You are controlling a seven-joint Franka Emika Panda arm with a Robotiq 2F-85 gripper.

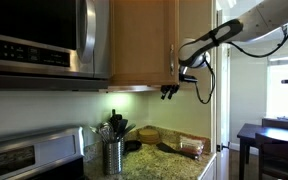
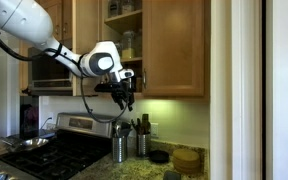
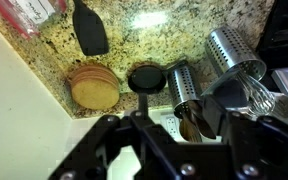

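Note:
My gripper points downward just below the lower edge of a wooden cabinet door, near its handle. From the other side, the gripper hangs in front of the cabinet, above the counter. An uncovered shelf compartment with glass jars shows beside a closed door. In the wrist view the dark fingers stand apart at the bottom, and no held object shows between them. Utensils partly overlap with the fingers there, so their exact gap is hard to judge.
Metal utensil holders stand on the speckled counter, near round wooden lids and a dark spatula. A stove and microwave lie to the side. Air above the counter is mostly free.

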